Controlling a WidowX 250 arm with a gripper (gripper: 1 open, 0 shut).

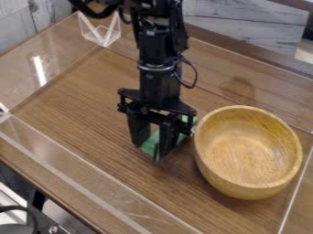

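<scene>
My black gripper [154,128] reaches down to the wooden table, its fingers over and around a green object [171,137] that lies just left of a large tan bowl [247,151]. The arm hides much of the green object. Whether the fingers touch it or hold it, I cannot tell.
A clear plastic container [101,26] stands at the far upper left. The left and front of the wooden table [68,119] are mostly bare. A pale wall edge runs along the back right, and a dark cable shows at the lower left corner.
</scene>
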